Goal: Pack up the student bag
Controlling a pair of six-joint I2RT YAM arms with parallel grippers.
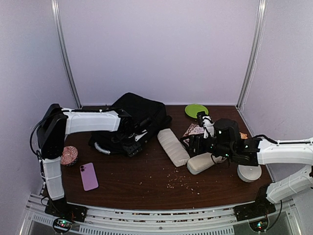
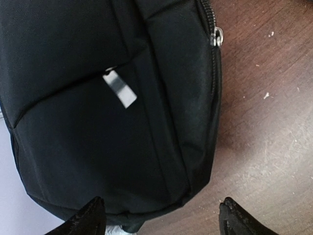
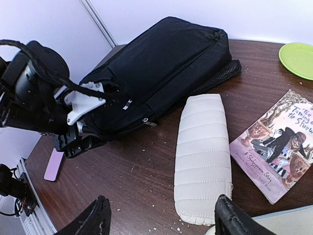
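Note:
The black backpack (image 1: 142, 110) lies on the table, left of centre at the back, its zips and light pull tab showing in the left wrist view. Over its front end hovers my left gripper, open, with one finger over the bag's lower end and the other over bare wood. My right gripper hangs apart from the bag above the right-hand things, fingers spread and nothing between them. Below and ahead of it are a white ribbed case (image 3: 203, 161), a picture book (image 3: 279, 147) and, partly hidden, a cream case (image 1: 200, 164).
A purple phone (image 1: 89, 176) and a patterned bowl (image 1: 69, 155) sit at the left. A green plate (image 1: 196, 109) is at the back, a white bowl (image 1: 249, 173) at the right. Crumbs are scattered over the otherwise clear front middle.

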